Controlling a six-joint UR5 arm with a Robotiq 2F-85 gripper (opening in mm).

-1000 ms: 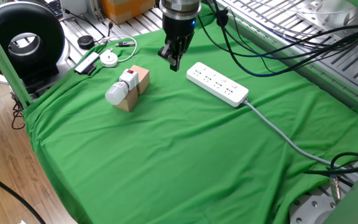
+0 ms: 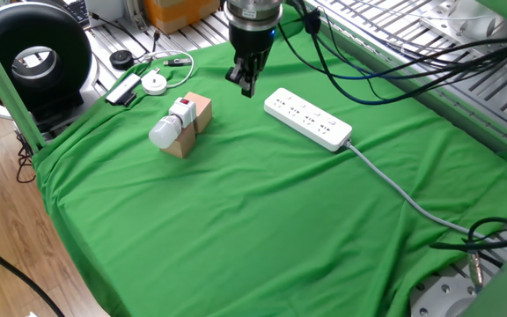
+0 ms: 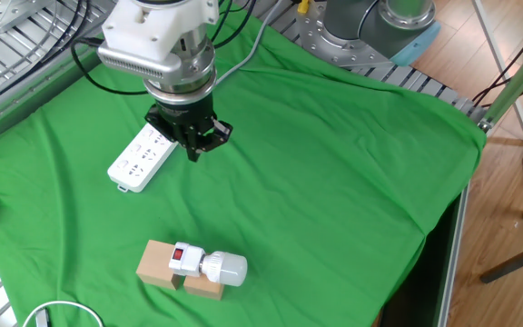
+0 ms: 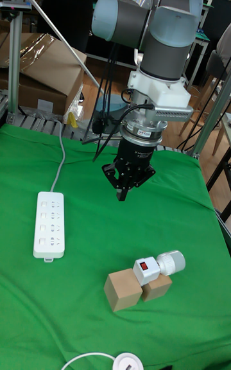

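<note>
My gripper point(image 4: 123, 196) hangs above the green cloth, its fingertips together and nothing showing between them. In exterior view 2 the gripper point(image 3: 193, 156) overlaps one end of a white power strip point(image 3: 143, 157), which lies flat on the cloth. A white bulb point(image 2: 165, 133) in a white socket with a red switch point(image 3: 179, 254) rests lying sideways on two brown blocks point(image 4: 124, 290). The gripper point(image 2: 247, 92) is above and apart from both the bulb and the strip, between them in exterior view 1.
The strip's grey cord point(image 2: 403, 195) runs to the table edge near the robot base. A white cable with a round puck point(image 2: 154, 83) lies at one cloth corner. Black cables point(image 2: 394, 92) hang by the arm. Much of the green cloth point(image 2: 236, 238) is bare.
In exterior view 1 the gripper sits very slightly higher than about a second ago. The bulb, blocks and power strip have stayed put.
</note>
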